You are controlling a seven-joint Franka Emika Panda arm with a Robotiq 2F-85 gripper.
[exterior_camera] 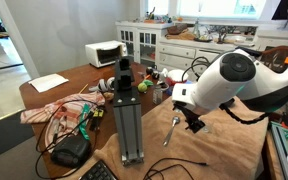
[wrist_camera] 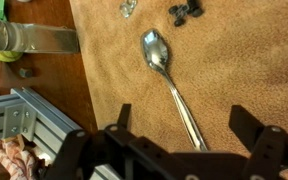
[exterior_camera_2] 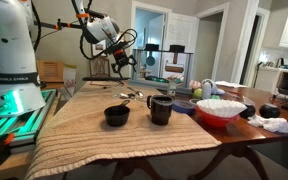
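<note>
A silver spoon point(wrist_camera: 168, 78) lies on the tan cloth point(wrist_camera: 116, 65), its bowl toward the top of the wrist view and its handle running down to the right. My gripper is open above it, with the handle showing in the gap between the spread fingers and nothing held. In exterior view 1, the same spoon point(exterior_camera: 171, 128) lies to the left of the gripper point(exterior_camera: 193, 124). How high the fingertips stand over the cloth is hard to tell.
A glass jar point(wrist_camera: 42, 38) and a metal stand point(wrist_camera: 29, 125) border the cloth on the left. Small dark pieces point(wrist_camera: 185, 11) lie beyond the spoon. In exterior view 2, a black bowl point(exterior_camera_2: 117, 115), a dark mug point(exterior_camera_2: 161, 109) and a red bowl point(exterior_camera_2: 219, 113) stand on the table.
</note>
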